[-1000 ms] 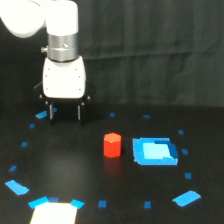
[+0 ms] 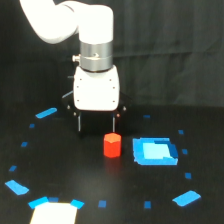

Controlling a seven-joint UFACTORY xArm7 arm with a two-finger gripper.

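A small red block stands on the dark table near the middle of the camera view. My white gripper hangs above and slightly left of it, pointing down. Its two thin dark fingers are spread wide, and nothing shows between them. Whether the right finger is over the block or behind it I cannot tell. To the right of the block lies a blue square with a whitish middle; whether it is a shallow tray or a flat marking is unclear.
Blue tape strips and small blue squares on the black table surround the block and the blue square. A pale, cream-coloured object is cut off by the bottom edge. Bare table lies left of the block and in front of it.
My arm has moved right and a little lower, bringing the gripper from the left side close to the red block. Block and blue square have stayed put.
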